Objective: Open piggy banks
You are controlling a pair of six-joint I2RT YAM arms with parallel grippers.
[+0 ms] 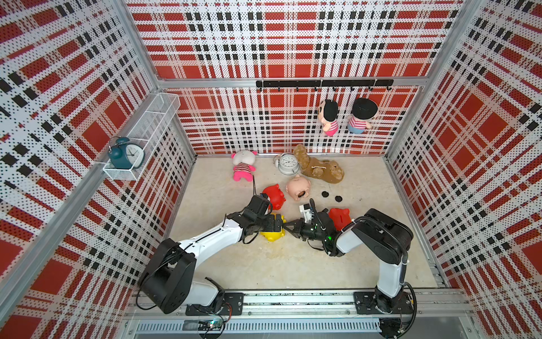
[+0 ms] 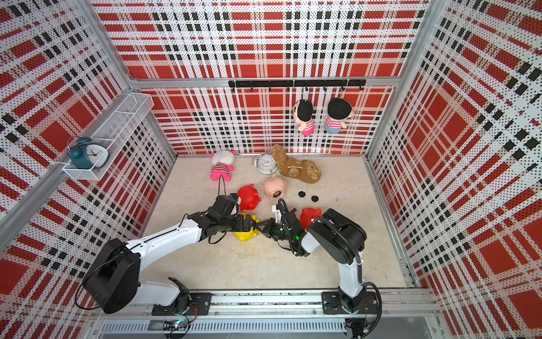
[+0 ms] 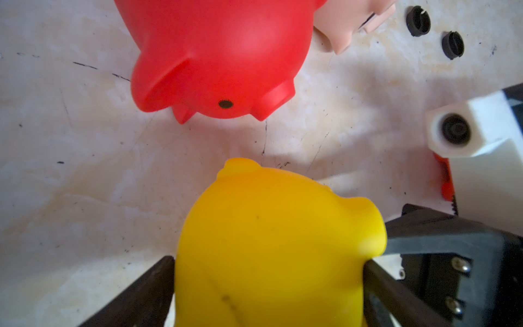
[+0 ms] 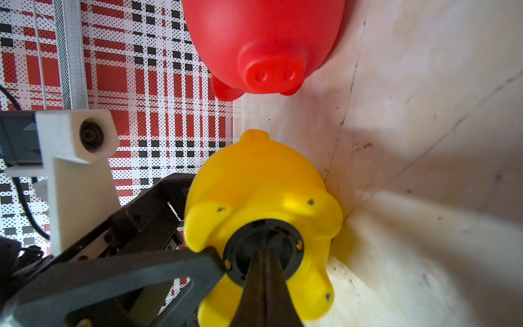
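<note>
A yellow piggy bank [image 3: 261,229] lies on its side near the table's middle, its underside with a round black plug [image 4: 280,239] facing my right gripper. My left gripper stands open around the pig's body, one finger at each side. My right gripper is shut, its tips at the black plug. A red piggy bank [image 3: 218,43] lies just behind the yellow one, another red one [image 2: 310,217] beside my right arm. A pink piggy bank [image 1: 299,186] with a dark opening rests farther back, with two loose black plugs [image 3: 418,21] to its right.
A pink-striped doll [image 1: 243,166], a silver clock [image 1: 288,163] and a brown plush toy [image 1: 319,169] line the back edge. A wire basket [image 1: 158,113] with a teal clock hangs on the left wall. The table's front and sides are mostly clear.
</note>
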